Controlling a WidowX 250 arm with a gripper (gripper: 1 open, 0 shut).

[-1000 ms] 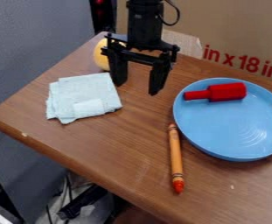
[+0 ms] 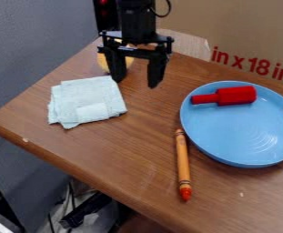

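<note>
My black gripper (image 2: 136, 75) hangs over the back middle of the wooden table, its two fingers apart with nothing seen between them. A folded pale cloth (image 2: 86, 100) lies to the left, below it. An orange-red crayon (image 2: 183, 168) lies lengthwise at the front right. A blue plate (image 2: 242, 138) holds a red cylindrical object (image 2: 232, 96) near its back rim. A yellow round object (image 2: 105, 62) is mostly hidden behind the gripper.
A cardboard box (image 2: 250, 37) stands behind the table. The table (image 2: 119, 159) is otherwise bare at its middle and front. Its left edge drops to a grey surface.
My gripper has moved back and left, covering more of the yellow object.
</note>
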